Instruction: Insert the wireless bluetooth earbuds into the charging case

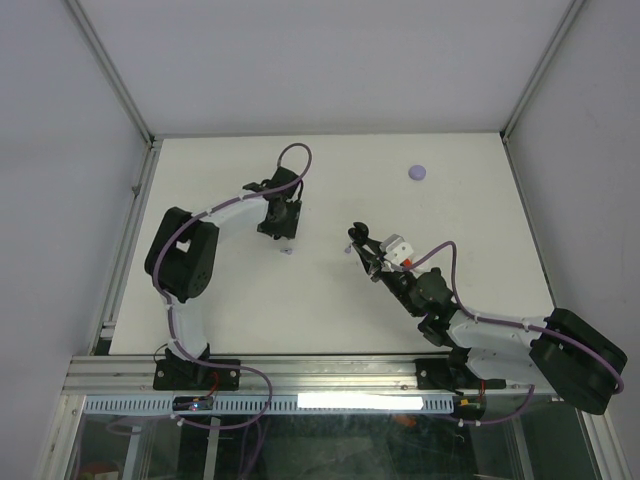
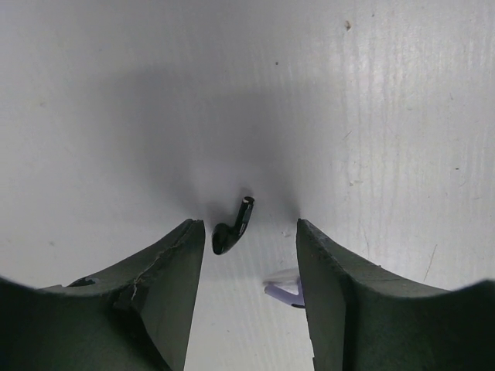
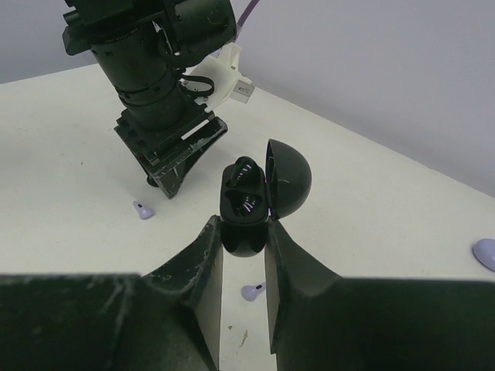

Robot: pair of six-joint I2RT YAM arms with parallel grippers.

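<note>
A black earbud (image 2: 232,228) lies on the white table, in line with the gap of my left gripper, which is part open with nothing held. Lower right in the left wrist view, a purple earbud (image 2: 286,294) is partly covered by one finger. My right gripper is shut on the black charging case (image 3: 246,193), whose rounded lid stands open, its hollow inside showing. Beneath the case, another purple earbud (image 3: 253,292) rests on the table. From above, the held case (image 1: 360,232) is near the table's middle.
A purple case (image 1: 417,172) lies alone at the back right, well clear of both arms. The table's front middle (image 1: 310,310) is bare. In the right wrist view the left arm (image 3: 147,85) stands at the far left.
</note>
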